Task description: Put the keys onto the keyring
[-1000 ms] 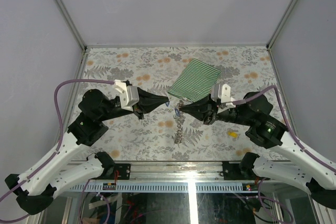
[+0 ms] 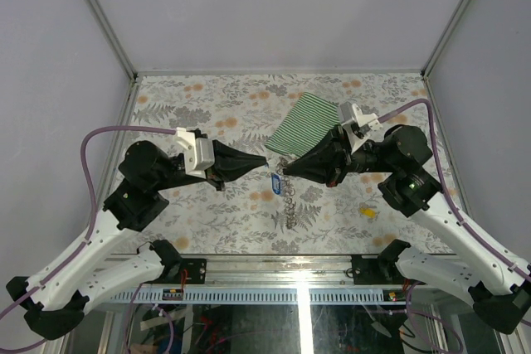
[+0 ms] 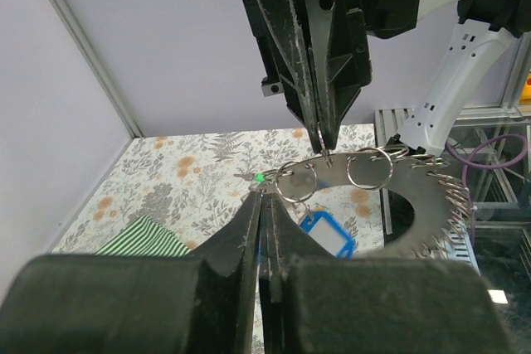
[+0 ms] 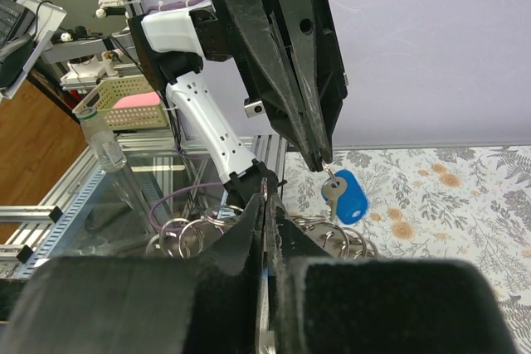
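Note:
My left gripper [image 2: 267,162] and right gripper [image 2: 284,170] face each other, tips close together, above the middle of the table. A silver key [image 4: 333,191] with a blue tag [image 4: 348,197] hangs by a thin loop from the left gripper, which is shut on it. At the tips of the right gripper, also shut, a keyring strip with several metal rings [image 3: 370,169] hangs; in the top view the chain of rings [image 2: 289,209] trails toward the front. My own fingers hide part of it in both wrist views. The key and the rings look apart.
A green striped cloth [image 2: 307,126] lies at the back of the table. One small yellow piece [image 2: 367,212] rests to the right. The patterned tabletop [image 2: 207,221] also holds a key with a green tag, and has a metal rail [image 2: 265,264] at its front edge.
The right gripper's wrist has turned. The chain of rings swung with it. The left arm has hardly moved; its blue tag hangs differently.

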